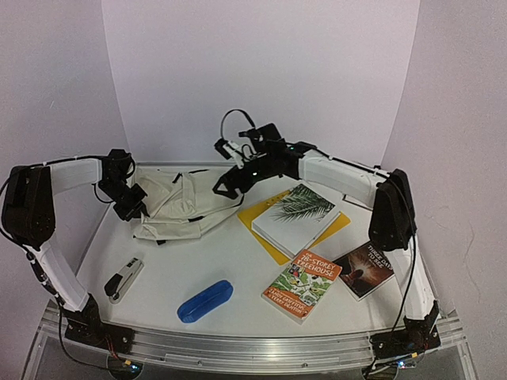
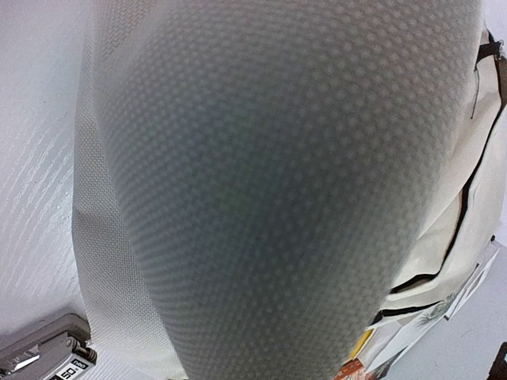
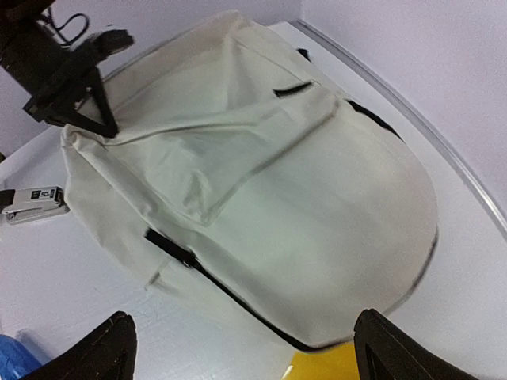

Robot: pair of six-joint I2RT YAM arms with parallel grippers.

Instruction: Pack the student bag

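Observation:
The cream canvas bag (image 1: 186, 207) lies slumped on its side at the back left of the table, dark trim along its edges. At the bag's left edge, my left gripper (image 1: 136, 210) is shut on its fabric, as the right wrist view also shows. Pale cloth (image 2: 277, 198) fills most of the left wrist view and hides that gripper's fingers. Above the bag's right end, clear of the cloth, my right gripper (image 1: 228, 187) is open and empty, its fingers (image 3: 91, 352) wide apart in its own view.
A stapler (image 1: 123, 280) and blue pencil case (image 1: 205, 302) lie in front. To the right are a white book (image 1: 293, 226) on a yellow folder (image 1: 342, 226), an orange book (image 1: 302, 285) and a dark book (image 1: 363, 269). Bare table separates the bag from the front items.

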